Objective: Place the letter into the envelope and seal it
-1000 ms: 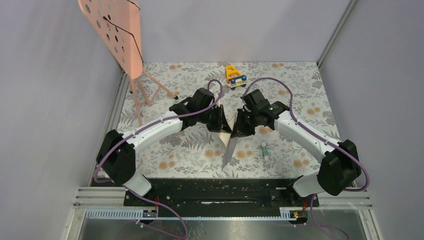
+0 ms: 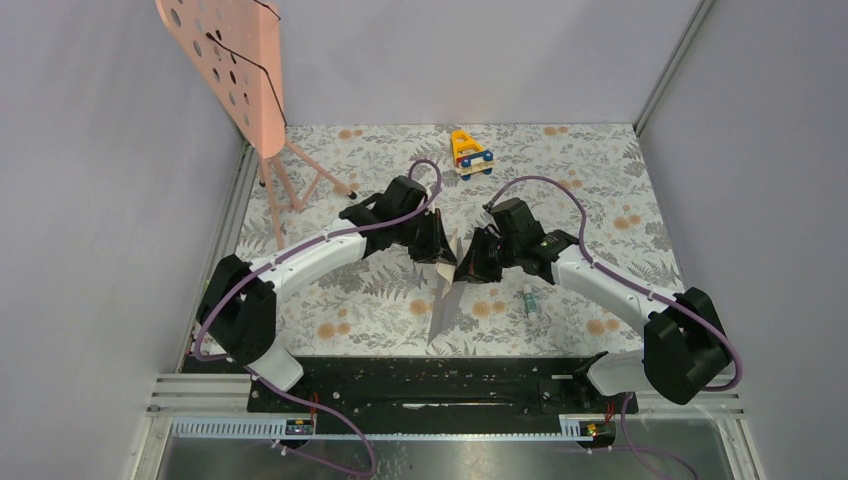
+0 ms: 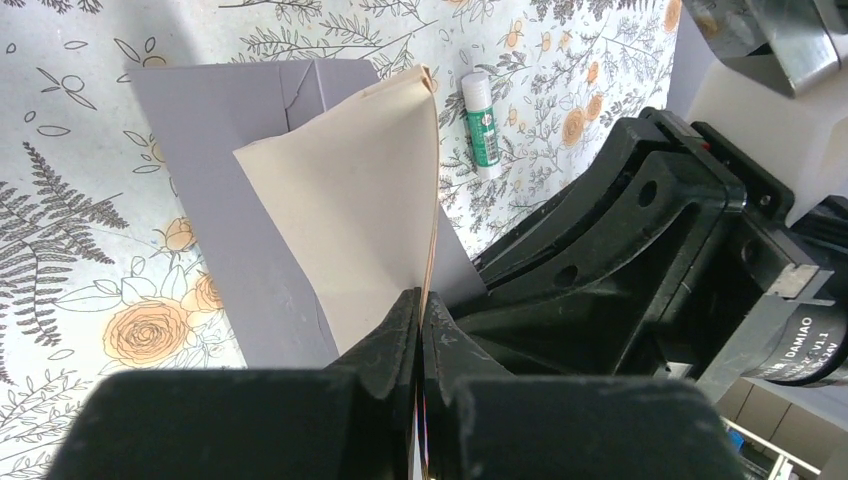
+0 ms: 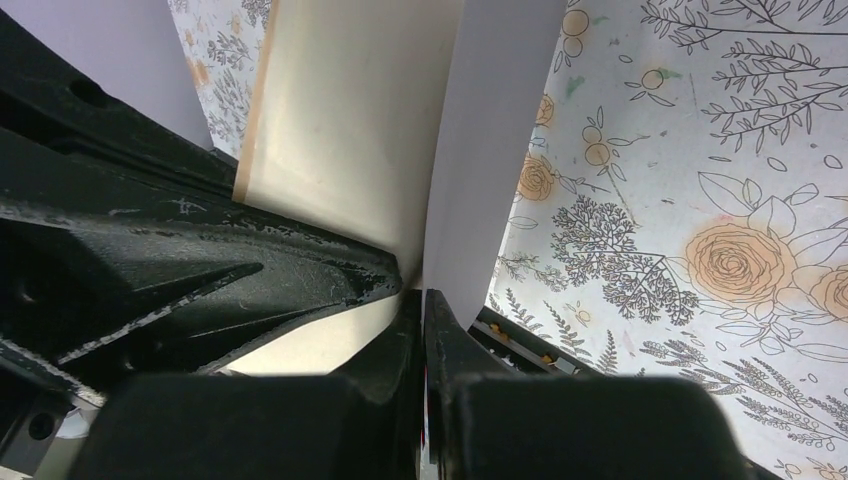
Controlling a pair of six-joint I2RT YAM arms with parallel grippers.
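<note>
A cream folded letter (image 3: 345,200) lies against the grey envelope (image 3: 200,140), which stands out toward the table's front in the top view. My left gripper is shut on the letter's edge, seen running between its fingertips. My right gripper is shut on the grey envelope (image 4: 495,120), close beside the left one at the middle of the table, the cream letter just left of its fingertips in the right wrist view. The envelope's opening is partly hidden behind the letter.
A glue stick (image 2: 530,301) lies right of the envelope. A yellow toy (image 2: 470,155) sits at the back middle. A pink stand (image 2: 225,70) occupies the back left. The front left of the table is clear.
Over the last second my right gripper has moved down toward the front and slightly left, with the envelope shifting left. The left arm has shifted only slightly.
</note>
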